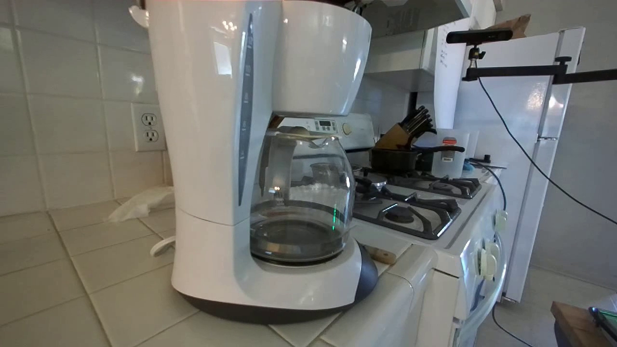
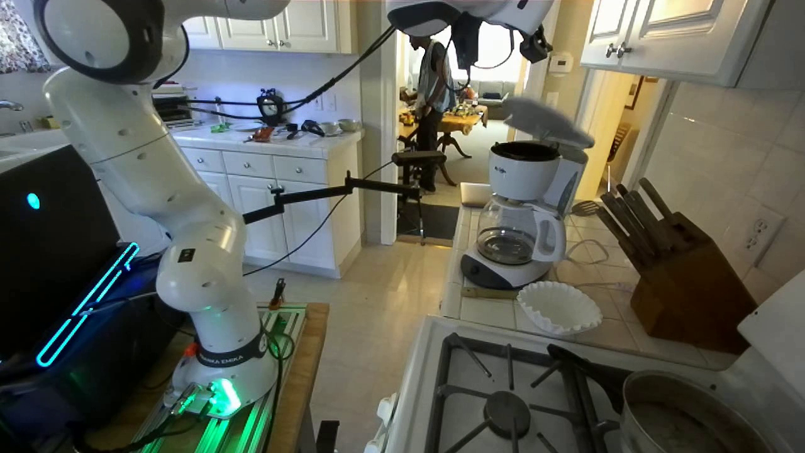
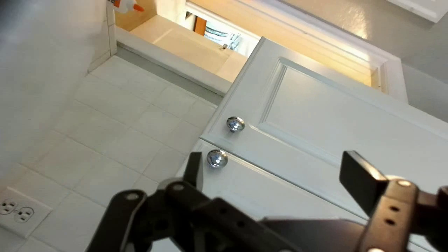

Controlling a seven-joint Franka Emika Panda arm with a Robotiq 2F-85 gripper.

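A white coffee maker stands on the tiled counter with its lid raised. Its glass carafe sits on the base and looks empty. Up at the top of exterior view 2, my gripper is above the coffee maker and apart from it. In the wrist view my gripper is open, its two fingers wide apart with nothing between them. Beyond them show cabinet doors with round knobs. The coffee maker's raised lid is visible, blurred, at the upper left in the wrist view.
A white fluted filter or bowl lies beside the coffee maker. The knife block, the stove grate and a pot are nearby. An upper cabinet hangs to the right of the gripper.
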